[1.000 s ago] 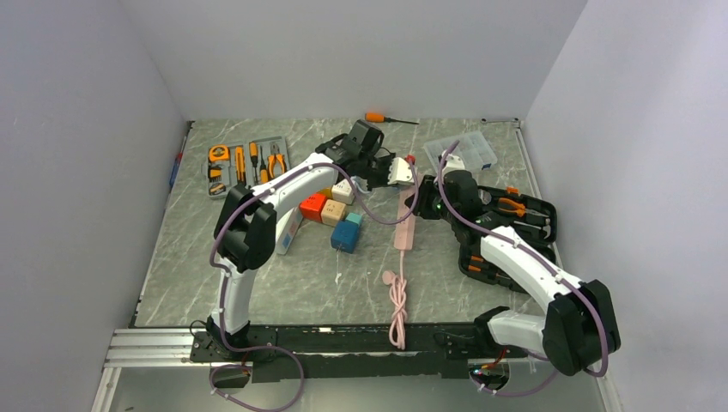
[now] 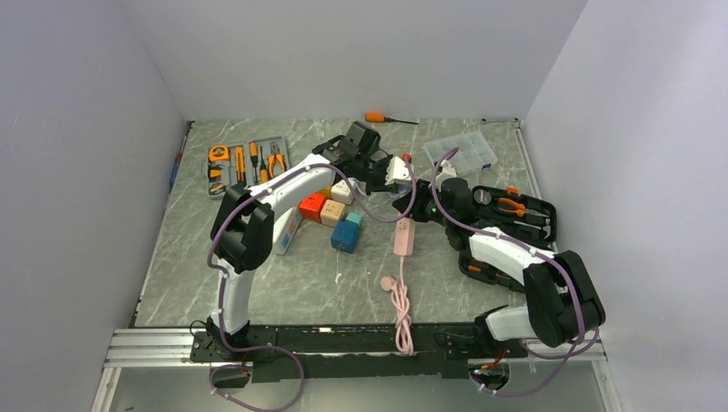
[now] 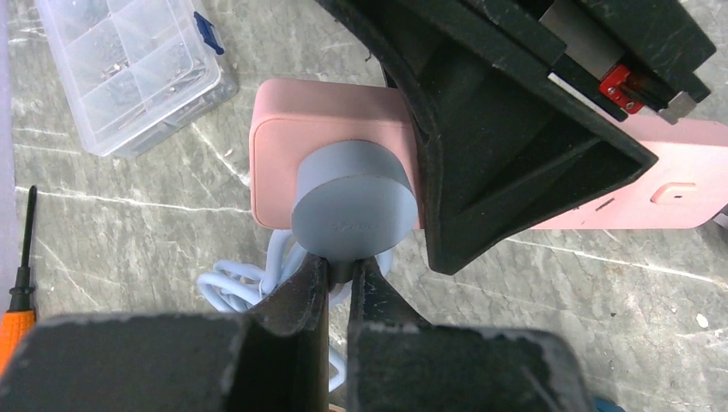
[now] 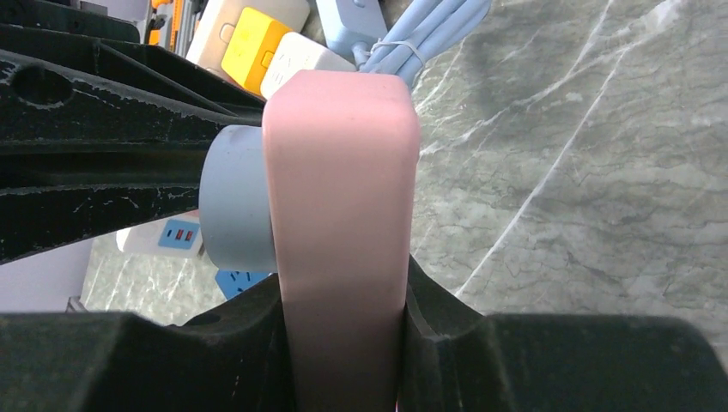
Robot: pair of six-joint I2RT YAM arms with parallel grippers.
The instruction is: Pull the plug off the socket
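Observation:
The pink power strip (image 3: pixel 335 107) has sockets. A round grey-blue plug (image 3: pixel 354 202) sits against its face near one end. My left gripper is shut on the plug's narrow dark neck. In the right wrist view, the strip (image 4: pixel 339 197) passes between the fingers of my right gripper, one close along each side; how firmly they press cannot be told. The left gripper's black fingers (image 4: pixel 103 154) reach the plug (image 4: pixel 236 197) from the left. The plug's pins are hidden.
Orange, beige and blue socket blocks (image 2: pixel 345 236) lie left of the strip. A clear compartment box (image 2: pixel 461 154) is behind, an open black tool case (image 2: pixel 515 219) to the right. The strip's bundled pink cable (image 2: pixel 402 309) runs toward the front edge.
My right arm has shifted slightly left and toward the front. The strip and its cable have moved a little too. The left arm looks nearly still.

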